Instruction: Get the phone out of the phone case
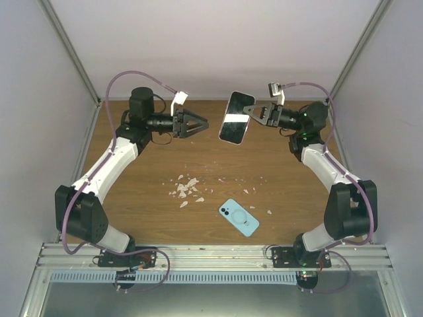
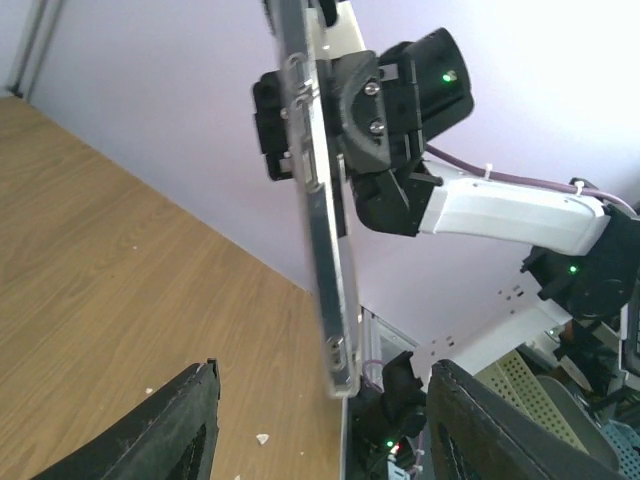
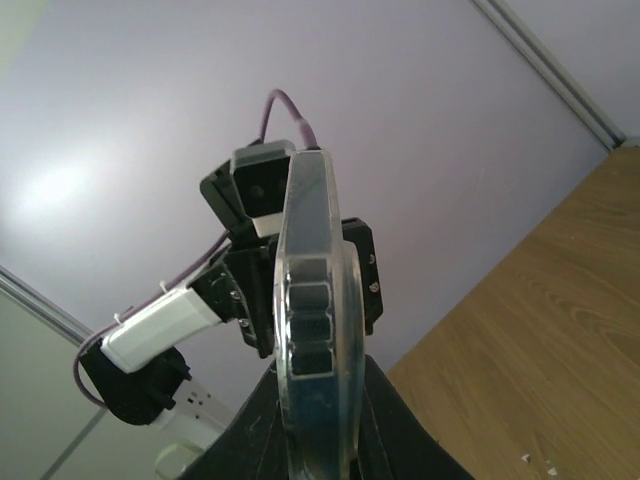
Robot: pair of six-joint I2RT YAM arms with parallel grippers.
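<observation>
A dark-screened phone [image 1: 236, 119] hangs above the table, its screen facing up in the top view. Clear casing shows along its edges in the right wrist view, where the phone case [image 3: 352, 330] surrounds it. My right gripper [image 1: 254, 111] is shut on the phone in its case at the right edge. To the left, my left gripper [image 1: 202, 123] is open, with a gap between it and the phone. From the left wrist, the phone [image 2: 322, 210] appears edge-on beyond the spread fingers [image 2: 200, 415]. Whether phone and case have separated anywhere cannot be told.
A light blue phone-shaped piece [image 1: 238, 218] with camera lenses lies near the table's front. Several pale scraps [image 1: 187, 187] are scattered mid-table. Bare wood [image 1: 152, 211] surrounds them, and walls close in both sides.
</observation>
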